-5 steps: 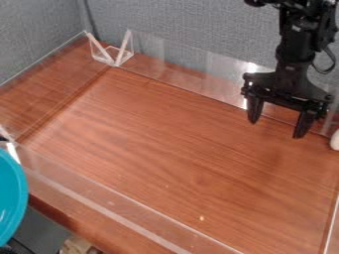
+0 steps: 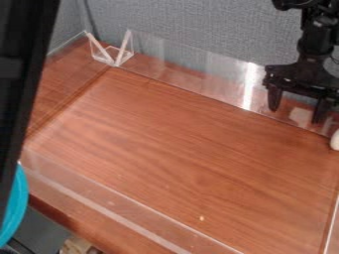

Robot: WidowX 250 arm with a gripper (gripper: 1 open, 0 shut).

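My black gripper (image 2: 295, 99) hangs at the upper right, open, its two fingers pointing down near the clear back wall of the wooden tray (image 2: 172, 169), with nothing between them. The tray floor below it is bare apart from a tiny pale speck. A small white object (image 2: 334, 140) is cut off at the right edge, below and right of the gripper.
A clear plastic corner bracket (image 2: 110, 52) stands at the back left. Clear low walls edge the tray. A large black shape (image 2: 19, 69) covers the upper left edge, with part of a cyan object (image 2: 14, 206) below it. The middle is clear.
My gripper has moved up and to the right, toward the back wall. A black shape has appeared along the left edge, covering part of the cyan object.
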